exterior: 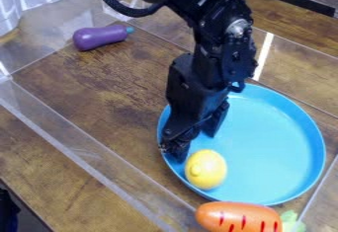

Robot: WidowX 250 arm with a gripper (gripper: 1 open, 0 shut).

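A black robot arm reaches down from the top into a blue plate (271, 152) on the right. Its gripper (188, 137) is open at the plate's left part, just behind a yellow lemon-like toy (207, 169) that lies in the plate near the front-left rim. Nothing shows held; the fingertips are dark and partly hard to make out.
An orange toy carrot (238, 216) lies in front of the plate. A purple toy eggplant (101, 37) is at the back left. The wooden table (79, 98) is clear to the left, crossed by a transparent strip.
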